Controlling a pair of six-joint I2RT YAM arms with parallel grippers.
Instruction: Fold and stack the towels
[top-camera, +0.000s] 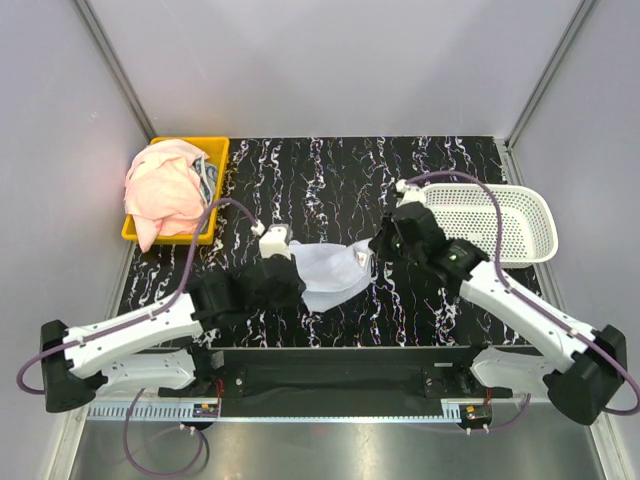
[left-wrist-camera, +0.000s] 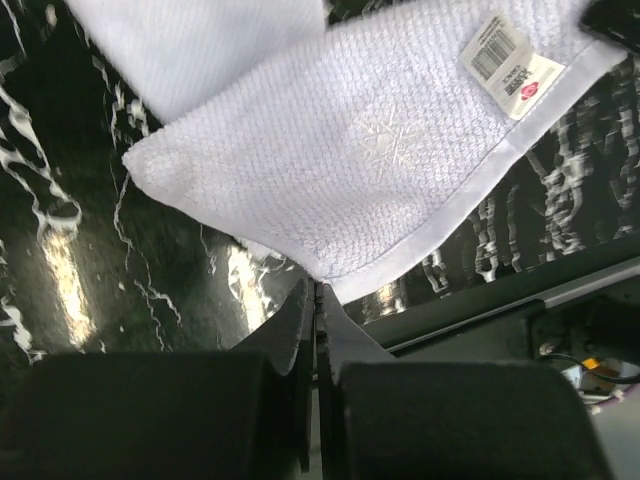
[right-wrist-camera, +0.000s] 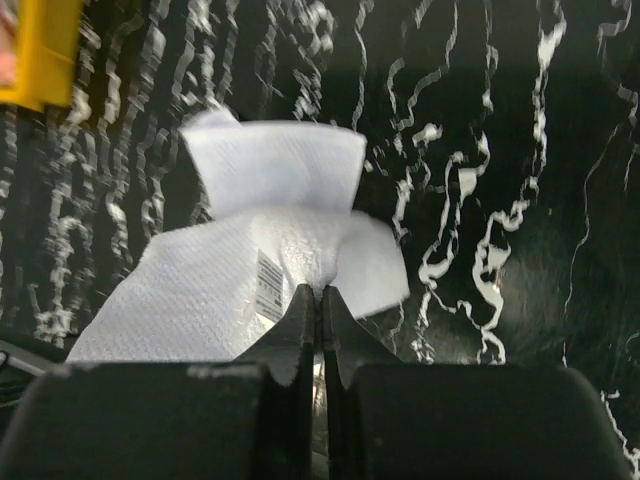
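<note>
A white towel with a barcode label hangs raised between my two arms over the black marbled table. In the left wrist view, one corner of the towel runs into the tips of my left gripper, which is shut on it. My right gripper is shut on another bunched corner, close to the label. Behind the lifted part, a flap of white cloth shows in the right wrist view. The top view shows the left gripper nearer the front edge than the right gripper.
At the back left, a yellow bin holds a pink cloth and a blue-grey one. An empty white basket stands on the right. Between them, the table's back half is bare.
</note>
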